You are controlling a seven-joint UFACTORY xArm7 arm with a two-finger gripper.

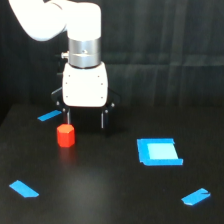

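Note:
A white robot arm reaches down from the upper left, and its black two-fingered gripper hangs open above the dark table, just behind and right of a red block. The block stands on the table surface, with nothing visible between the fingers.
On the right lies a pale square outlined in blue tape. Short blue tape strips mark the table at the back left, front left and front right. The middle of the table is clear, with a dark curtain behind.

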